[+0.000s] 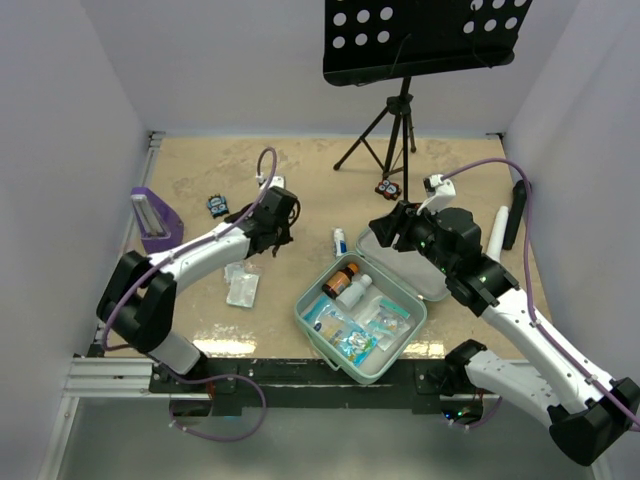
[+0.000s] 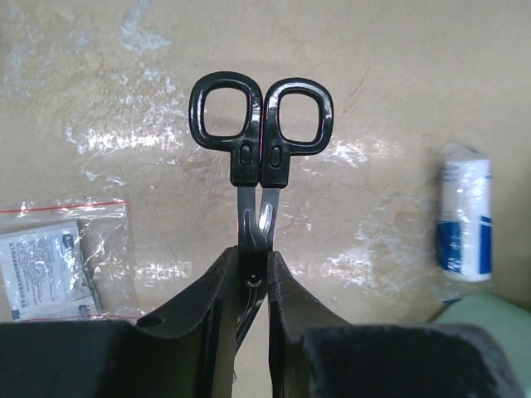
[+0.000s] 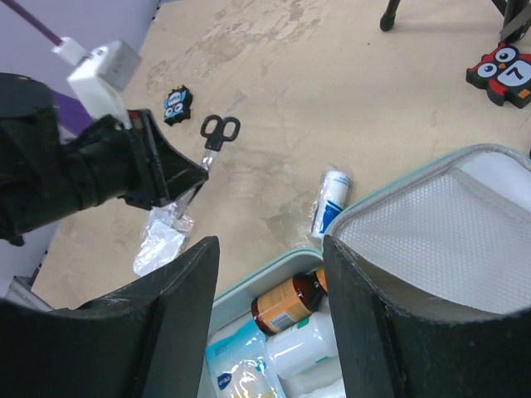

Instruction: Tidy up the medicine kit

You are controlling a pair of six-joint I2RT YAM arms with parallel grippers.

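Observation:
Black-handled scissors [image 2: 261, 133] are pinched near their pivot by my left gripper, handles pointing away in the left wrist view. The right wrist view shows these scissors [image 3: 219, 133] beside the left arm, apparently above the table. My right gripper is open and empty, over the green medicine case [image 1: 312, 335]. Inside the case lie a brown bottle [image 3: 287, 305], a white bottle [image 3: 303, 343] and clear packets [image 1: 345, 333]. A wrapped white-and-blue tube [image 2: 465, 220] lies outside, near the case. Bagged sachets [image 1: 242, 289] lie on the table to the left.
The case's open lid [image 1: 410, 268] lies under the right arm. A purple holder [image 1: 157, 220] stands at the left edge. A music stand [image 1: 400, 110] rises at the back. Small dark figures [image 1: 217, 205] lie on the table, one of them by the music stand's foot.

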